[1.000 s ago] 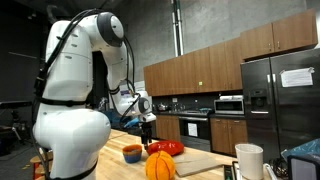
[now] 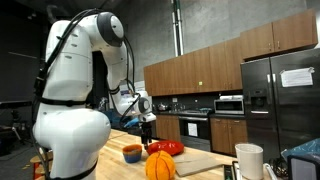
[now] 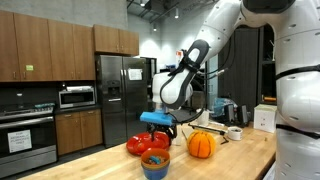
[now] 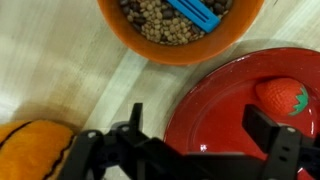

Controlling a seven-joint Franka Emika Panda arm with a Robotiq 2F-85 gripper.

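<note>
In the wrist view my gripper stands open, its dark fingertips wide apart with nothing between them. It hangs over the left side of a red plate (image 4: 215, 98). On the plate's right part lies a red strawberry (image 4: 276, 96) with a green top, outside the gap between the fingers. Above the plate, a bowl (image 4: 160, 54) with an orange inside holds brown bean-like bits and a blue object (image 4: 196, 12). From outside, this bowl (image 3: 155, 171) is blue. An orange ball-like or pumpkin-like thing (image 4: 32, 150) with dark lines shows at lower left.
A white cylinder (image 2: 249, 160) stands at the right in exterior view 1. The light wooden table (image 4: 90, 85) is bare between bowl, plate and orange thing. Kitchen cabinets and a dark fridge (image 2: 281, 95) stand well behind.
</note>
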